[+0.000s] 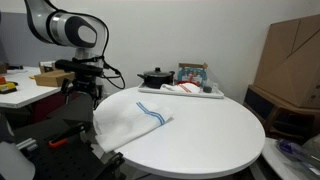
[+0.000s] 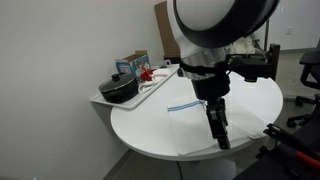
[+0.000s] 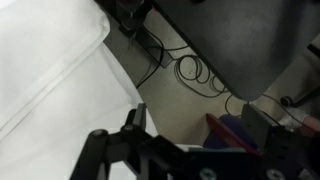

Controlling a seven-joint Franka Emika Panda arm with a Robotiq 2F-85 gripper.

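A white cloth with blue stripes lies on the round white table, its near part reaching the table edge beside the robot. In exterior view 2, the striped cloth is partly hidden by the arm. My gripper hangs at the left, just off the table edge beside the cloth. It is open, with nothing held between its fingers. In the wrist view, the spread fingers of my gripper have floor and white surface below them. Cloth and tabletop are hard to tell apart there.
At the back of the table stands a black pot, on a tray with a red-striped cloth and a box. The table's right half is clear. Cables lie on the floor beside the table.
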